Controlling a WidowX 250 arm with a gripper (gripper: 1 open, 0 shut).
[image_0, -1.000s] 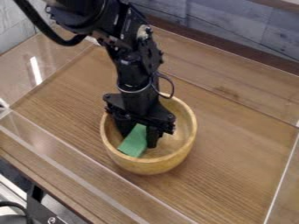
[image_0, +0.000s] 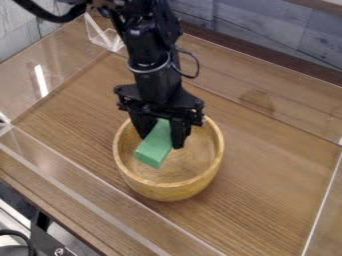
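Observation:
A green object (image_0: 154, 147) is held in my black gripper (image_0: 158, 125), which hangs over a yellow bowl (image_0: 194, 170) near the middle of the view. The gripper is shut on the object, whose lower end is over the inside of the bowl. The fingertips are partly hidden behind the object.
The bowl stands on a wooden table (image_0: 271, 190). The table is clear on the left and right. A light wall runs along the back edges, and dark cables lie at the lower left corner.
My gripper has moved up with the green object, which was lower in the bowl a moment ago and now sits higher and more upright in view.

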